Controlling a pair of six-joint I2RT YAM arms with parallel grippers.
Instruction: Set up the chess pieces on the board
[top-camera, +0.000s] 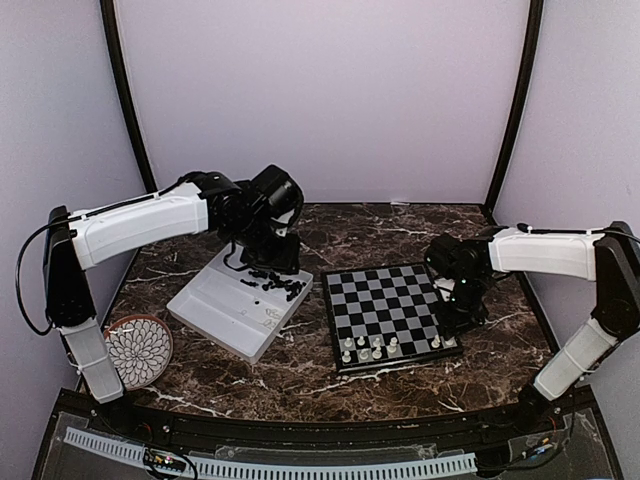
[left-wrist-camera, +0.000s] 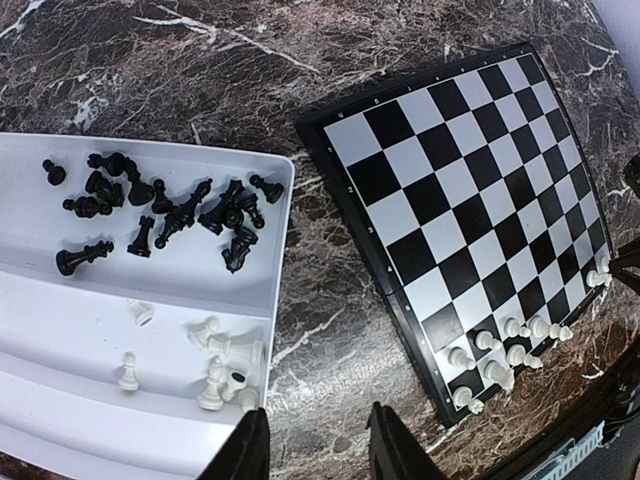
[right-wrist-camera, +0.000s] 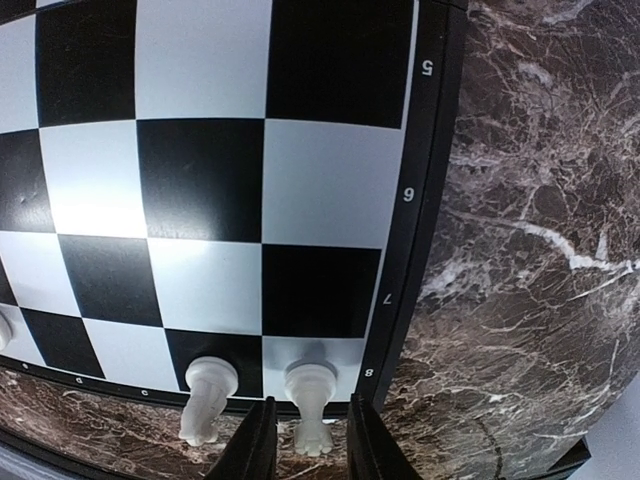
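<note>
The chessboard lies on the table, right of centre. On its corner square marked 8, a white rook-like piece stands on its base. My right gripper is open around it, with a gap on both sides. A second white piece stands on the dark square beside it. Several other white pieces occupy the far end of the same edge, in two rows. My left gripper is open and empty, above the tray's right side. Several black pieces and several white pieces lie in the tray.
The white tray has separate compartments and sits left of the board. A strip of bare marble table separates them. A round patterned plate or coaster is at the left front. Most of the board's middle is empty.
</note>
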